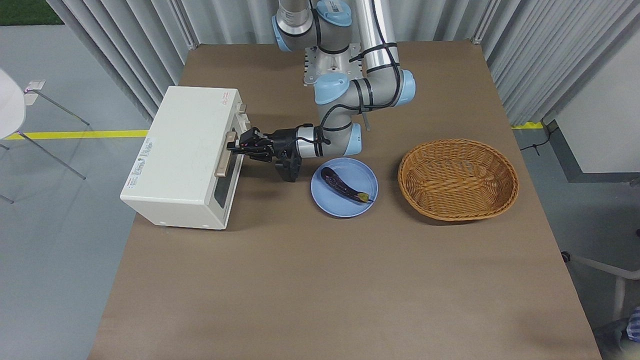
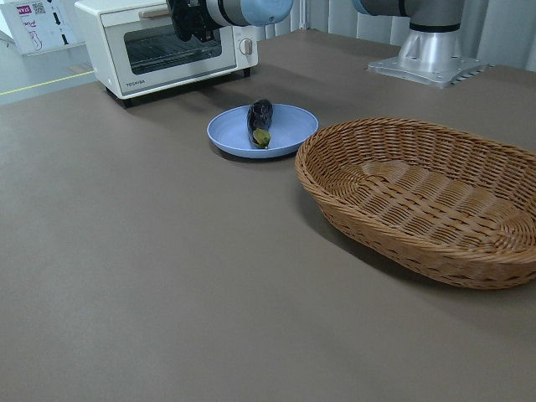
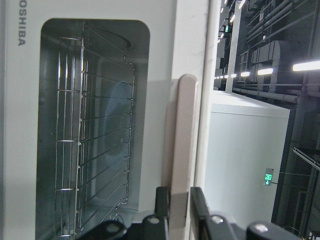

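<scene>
A white toaster oven [image 1: 174, 150] stands on the table with its glass door [image 3: 93, 60] closed. My black gripper is at the door's pale handle [image 3: 184, 130], its fingers either side of the bar; whether they press on it I cannot tell. In the front view the gripper [image 1: 235, 144] reaches the handle from the right. A dark eggplant [image 1: 337, 182] with a green stem lies on a blue plate [image 1: 327, 203] beside the oven.
A round wicker basket [image 1: 456, 204] sits to the right of the plate. The table [image 1: 336, 282] has wide bare room toward the front. The arm's base [image 2: 431, 54] stands at the back.
</scene>
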